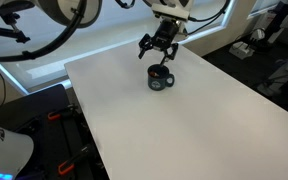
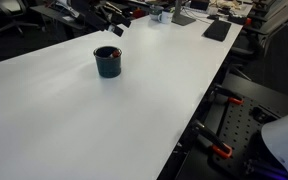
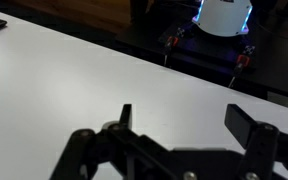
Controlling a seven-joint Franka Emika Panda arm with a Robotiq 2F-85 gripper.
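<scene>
A dark mug (image 1: 158, 81) stands upright on the white table, its handle toward the right in exterior view 1. Something reddish shows inside its mouth, too small to make out. In exterior view 2 the mug (image 2: 108, 65) is left of centre. My gripper (image 1: 158, 51) is just behind and above it in exterior view 1, apart from it. From the wrist, the two fingers of the gripper are spread wide, with only bare white table between them, and the table edge and the robot's white base beyond. The mug is out of the wrist view.
Most of the white table (image 1: 199, 125) is clear. The robot's white base (image 3: 224, 15) stands on a dark frame past the table edge. In exterior view 2, a dark flat object (image 2: 216, 30) and other items lie at the far end.
</scene>
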